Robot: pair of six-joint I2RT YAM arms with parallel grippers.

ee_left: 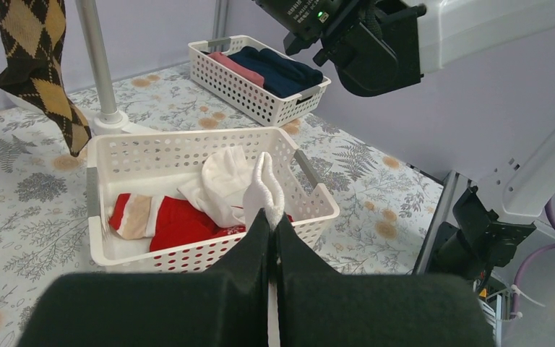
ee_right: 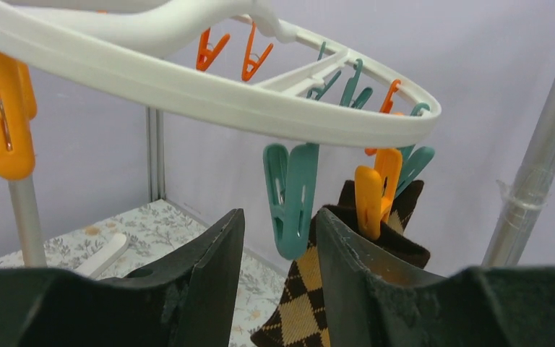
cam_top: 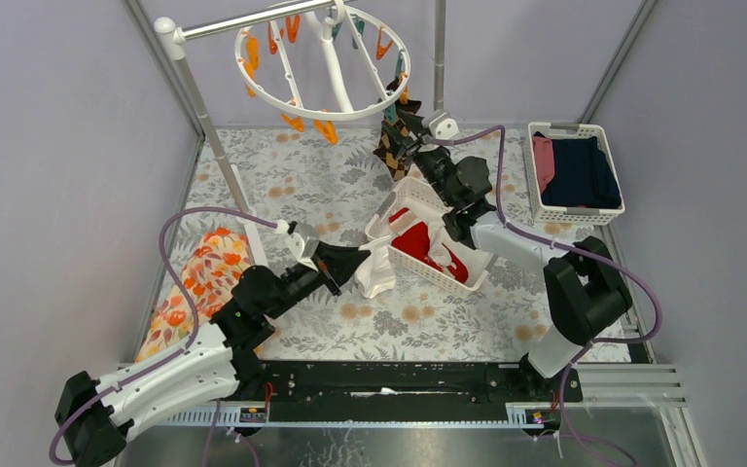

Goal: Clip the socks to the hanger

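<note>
My left gripper [cam_top: 358, 255] is shut on a white sock [cam_top: 377, 275] that dangles just left of the near basket. In the left wrist view the sock [ee_left: 264, 189] pokes up from between the fingertips. The round white hanger [cam_top: 301, 107] carries orange and teal clips. A patterned argyle sock [ee_right: 303, 302] hangs from it by an orange clip [ee_right: 377, 189]. In the right wrist view my right gripper stands part open, its fingers on either side of a teal clip [ee_right: 292, 202], with no clear contact showing.
The white basket [ee_left: 166, 141] in the middle holds red and white socks. At the back right another basket [cam_top: 578, 214] has dark and pink cloth. A flowery cushion [cam_top: 199, 282] lies at left. The hanger's post [cam_top: 214, 136] rises near the left arm.
</note>
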